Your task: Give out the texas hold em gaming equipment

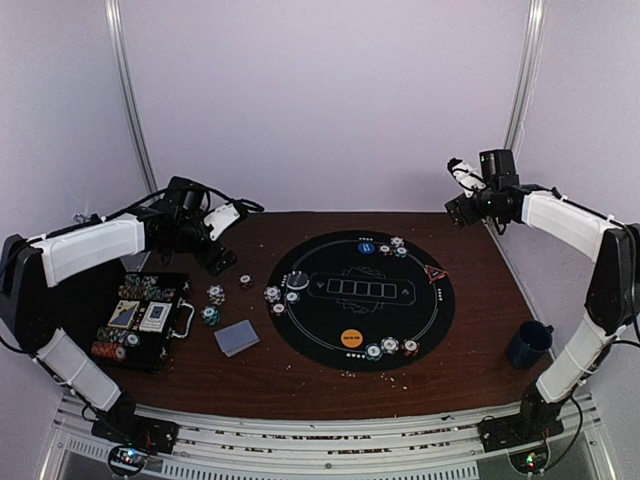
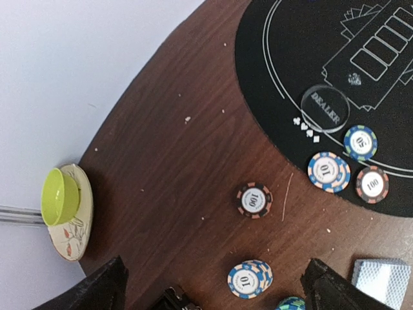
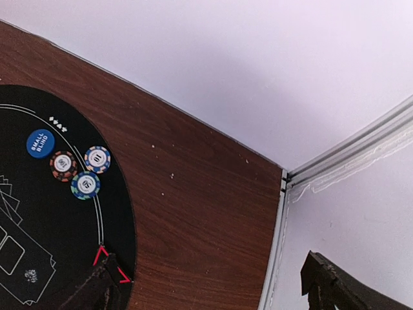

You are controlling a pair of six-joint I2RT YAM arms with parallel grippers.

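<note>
The round black poker mat (image 1: pixel 330 262) lies mid-table. On it, the clear dealer disc (image 2: pixel 325 108) and three chips (image 2: pixel 329 171) sit at the left edge. A blue small blind button (image 3: pixel 40 143) with three chips (image 3: pixel 85 185) lies at the far right, and a red triangle marker (image 1: pixel 435 273) at the right. An orange button (image 1: pixel 352 338) and three chips (image 1: pixel 390 345) are at the near edge. My left gripper (image 1: pixel 228 264) is open and empty above the loose chip stacks (image 2: pixel 250 279). Over the back right hangs my right gripper (image 1: pixel 462 214), open, nothing between its fingers.
An open chip case (image 1: pixel 140 315) stands at the left, a card deck (image 1: pixel 237 338) beside it. A plate (image 2: pixel 72 213) with a green bowl (image 2: pixel 59 197) is at the back left. A dark mug (image 1: pixel 529 344) stands front right. Bare table lies right of the mat.
</note>
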